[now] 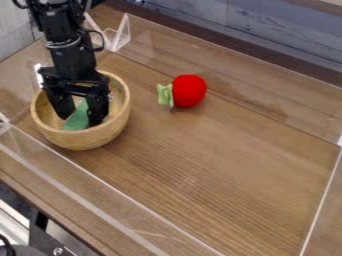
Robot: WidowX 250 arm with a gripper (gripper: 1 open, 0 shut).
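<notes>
A wooden bowl [104,133] sits on the left of the table, holding a green object [76,118]. My black gripper [78,105] reaches down into the bowl over the green object, its fingers partly hiding it; it appears open. To the right of the bowl lie a red round object [189,90] and a small pale green piece [164,94] touching it.
The wooden table [227,180] is clear at the centre and right. A dark grey-blue surface [241,25] runs along the back. Clear plastic and white items stand near the arm at the upper left.
</notes>
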